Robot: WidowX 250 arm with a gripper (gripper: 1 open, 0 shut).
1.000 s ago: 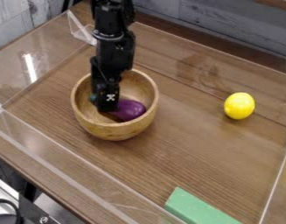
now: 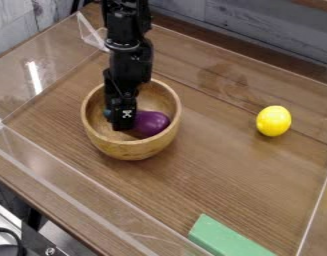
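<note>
A wooden bowl (image 2: 131, 146) stands on the wooden table, left of centre. My black gripper (image 2: 122, 114) reaches down into it from above, its fingers over the left part of the bowl's inside. A purple oblong thing (image 2: 151, 123) lies in the bowl, just right of the fingers. Something small and bluish shows by the fingertips, mostly hidden; I cannot tell whether it is held or how far the fingers are apart.
A yellow lemon-like object (image 2: 273, 121) lies on the right of the table. A green block (image 2: 230, 237) lies at the front right. The middle and back right of the table are clear.
The gripper has shifted slightly within the bowl, staying at its left side. The other things look unmoved.
</note>
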